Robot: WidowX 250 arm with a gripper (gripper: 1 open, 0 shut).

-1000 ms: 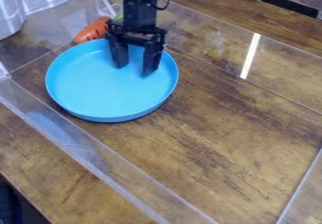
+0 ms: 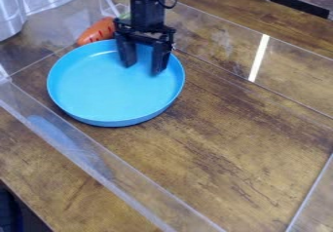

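Note:
A blue round plate (image 2: 107,92) rests on the wooden table in the left-centre. The black gripper (image 2: 143,49) hangs from the top over the plate's back part, its two fingers spread apart and low near the plate surface. Whether anything small lies between them is hard to tell. An orange carrot-like object (image 2: 95,34) lies behind the plate, left of the gripper.
Clear plastic sheets or walls edge the wooden table (image 2: 240,148) on the left and right. A white translucent item (image 2: 16,4) stands at the top left. The right and front of the table are clear.
The gripper has shifted very slightly, staying over the back of the plate. The plate and orange object look unmoved.

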